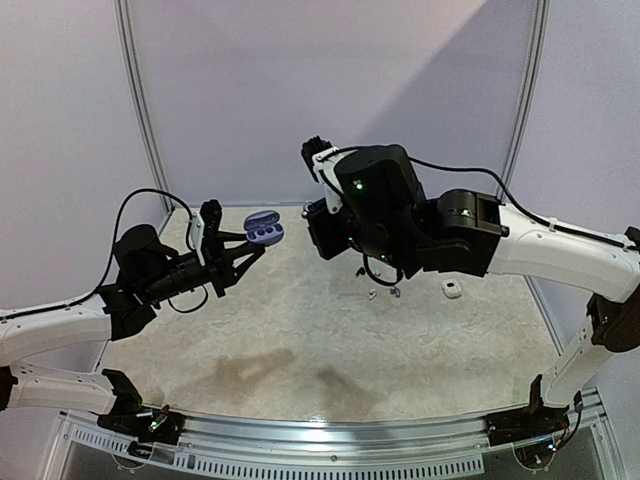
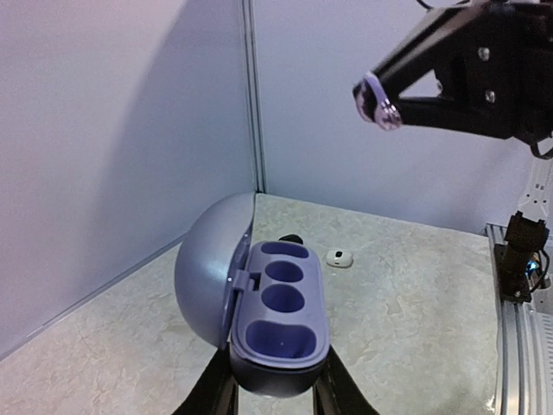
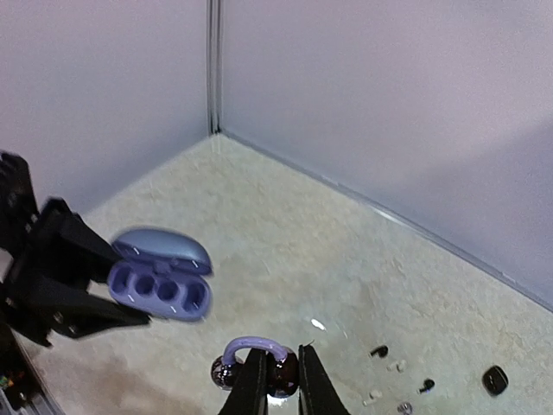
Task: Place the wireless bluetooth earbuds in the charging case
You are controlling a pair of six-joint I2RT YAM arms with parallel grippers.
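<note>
A lavender open charging case (image 1: 264, 232) is held up in my left gripper (image 1: 248, 250). In the left wrist view the case (image 2: 277, 316) shows its hinged lid and empty wells, with the fingers under it. My right gripper is shut on a small lavender earbud (image 3: 252, 343) with dark shiny parts, raised in the air to the right of the case. In the top view its fingertips are mostly hidden behind the right arm.
Several small loose earbuds and pieces (image 3: 379, 351) lie on the mat at the middle right. A white case (image 1: 451, 288) rests farther right, a black case (image 3: 494, 379) near them. The front of the mat is clear.
</note>
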